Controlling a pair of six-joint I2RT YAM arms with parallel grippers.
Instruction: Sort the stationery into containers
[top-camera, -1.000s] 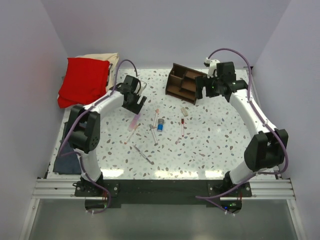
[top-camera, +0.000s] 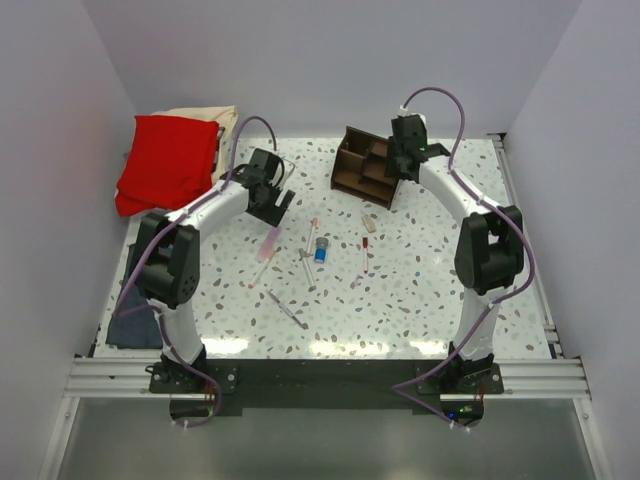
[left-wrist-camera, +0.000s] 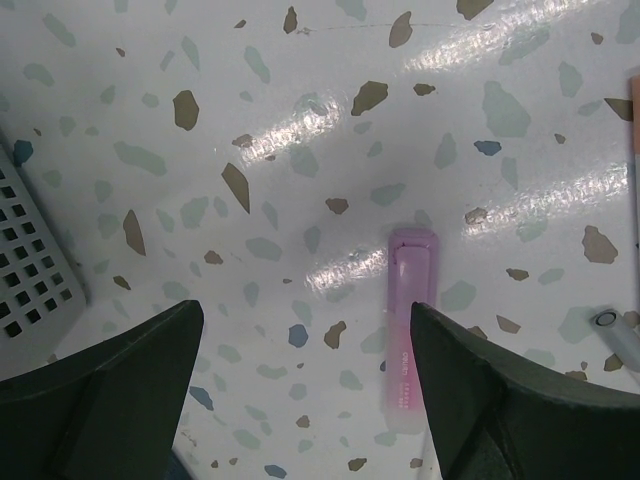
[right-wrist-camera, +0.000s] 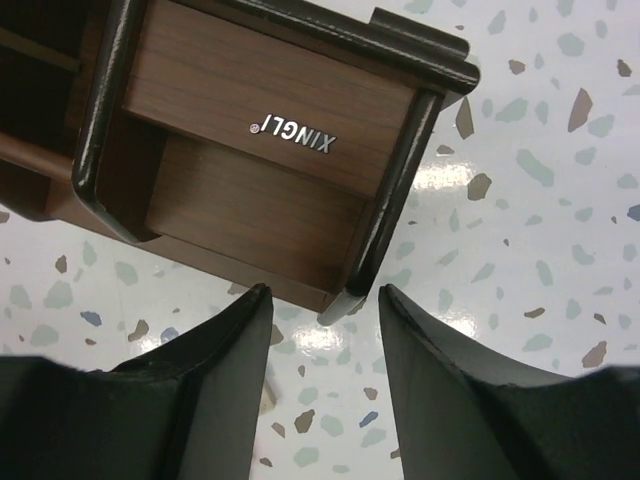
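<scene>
My left gripper hangs open above a pink pen-like case, with pens and other small items spread over the table, including a blue-capped item and a red pen. My right gripper is open at the brown wooden XINGLI organizer, its fingertips near the front right corner. The right wrist view shows nothing held between those fingers, and the organizer's visible compartment is empty.
A red cloth on beige material fills the back left, with a dark pad at the left front. The table's right part and centre front have free room.
My right gripper has moved up and left to the organizer, its arm drawing inward. The left arm has barely moved. The items on the table stay where they were.
</scene>
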